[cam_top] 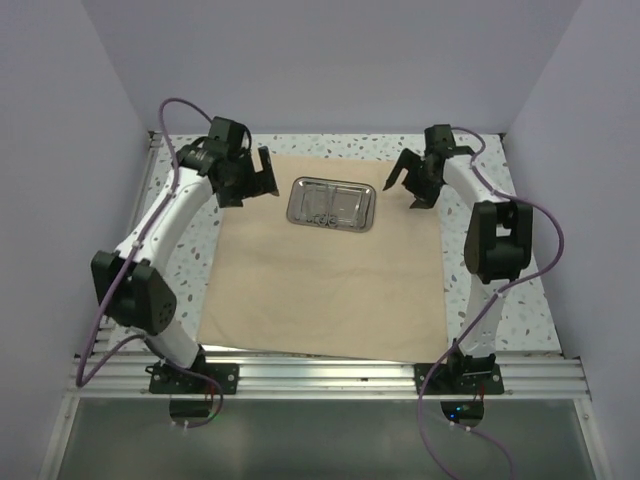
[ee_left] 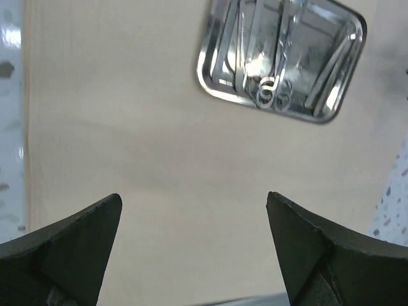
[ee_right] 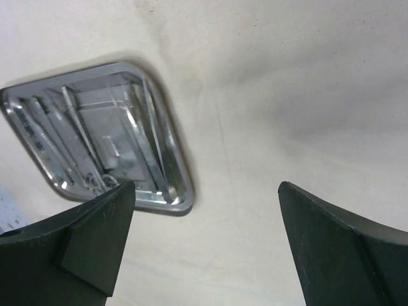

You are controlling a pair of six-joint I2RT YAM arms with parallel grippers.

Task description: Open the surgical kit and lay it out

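A steel tray (cam_top: 360,205) holding slim instruments, some with finger rings, lies on the beige cloth (cam_top: 320,290) in the upper middle. My left gripper (cam_top: 266,172) hangs open above the cloth left of the tray; in the left wrist view the tray (ee_left: 205,76) is at the top, beyond the fingertips. My right gripper (cam_top: 398,170) is open above the cloth just right of the tray, which sits at the left of the right wrist view (ee_right: 178,197). Neither gripper has anything between its fingers.
The cloth is spread flat over a speckled table (cam_top: 510,310), with bare strips at both sides. The lower middle of the cloth is clear. A metal rail (cam_top: 320,370) runs along the front edge, and grey walls enclose the sides and back.
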